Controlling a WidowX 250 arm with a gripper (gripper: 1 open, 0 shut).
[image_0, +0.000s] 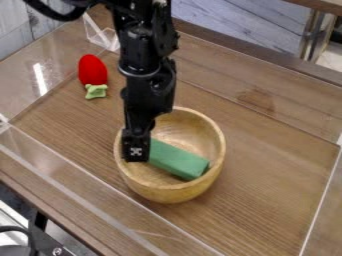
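Observation:
My black gripper is open and lowered at the left part of a light wooden bowl, over the end of a green rectangular block that lies in the bowl. Whether the fingers touch the block is hard to tell.
A red oval object with a small pale green piece lies at the back left. A clear plastic object stands at the top left. The wooden table is clear to the right of the bowl.

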